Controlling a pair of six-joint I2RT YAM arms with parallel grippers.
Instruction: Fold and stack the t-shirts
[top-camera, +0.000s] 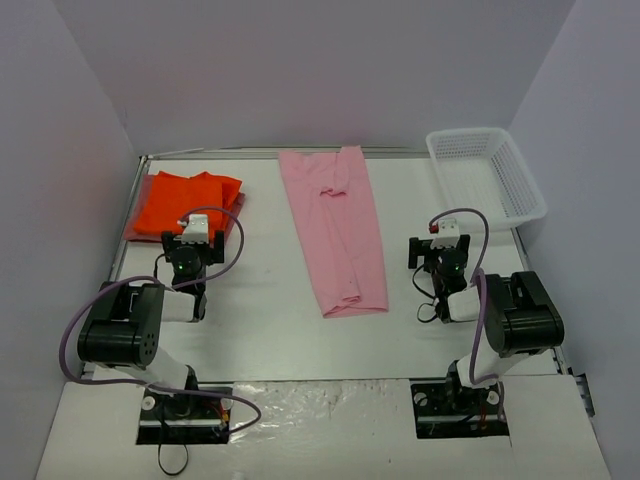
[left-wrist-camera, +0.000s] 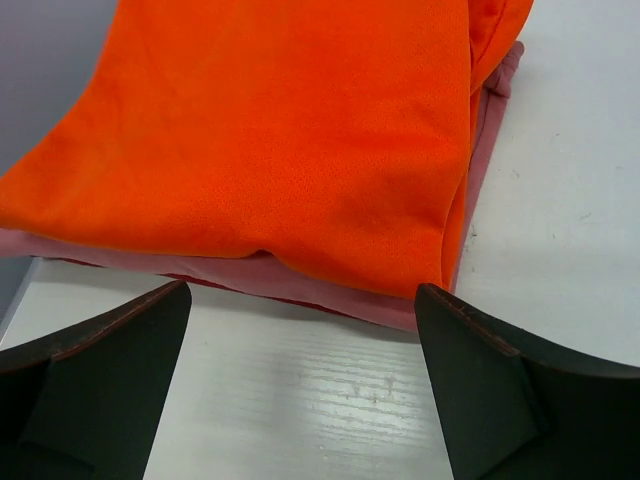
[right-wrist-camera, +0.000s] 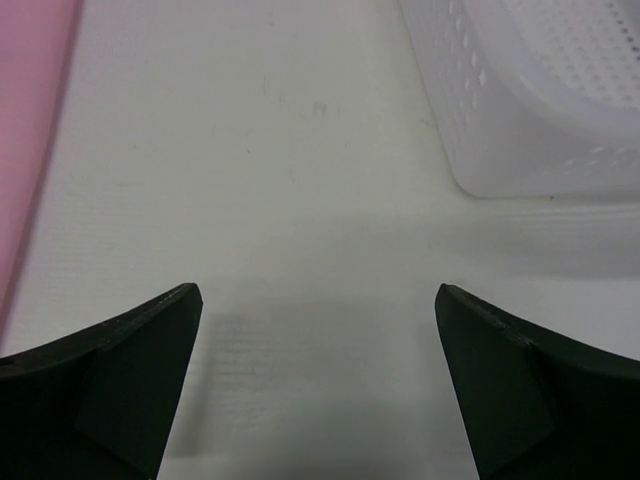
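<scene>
A pink t-shirt (top-camera: 340, 250) lies in the middle of the table, spread lengthwise with its sides folded inward. At the back left an orange folded shirt (top-camera: 175, 200) rests on a dusky pink folded layer (left-wrist-camera: 350, 305). My left gripper stands open just in front of that pile, nothing between its fingers. My right gripper is open over bare table (right-wrist-camera: 300, 180), right of the pink t-shirt and in front of the basket.
A white plastic basket (top-camera: 433, 146) sits at the back right. Bare table lies either side of the pink t-shirt and along the front. Walls stand close on the left, right and back.
</scene>
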